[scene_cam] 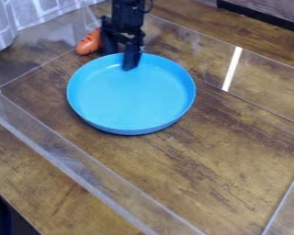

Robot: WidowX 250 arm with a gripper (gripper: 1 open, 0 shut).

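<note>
A wide blue plate [131, 96] with a raised rim lies on the wooden surface in the upper middle of the view. My dark gripper [120, 53] reaches from the top to the plate's back rim, its fingertips at or just over that rim; whether it is open or shut is unclear. An orange carrot-like object [88, 43] lies behind the plate, just left of the gripper and partly hidden by it.
Clear plastic walls run along the left and right sides. The wooden surface [175, 184] is bare in front of and right of the plate. A dark edge shows at the top right.
</note>
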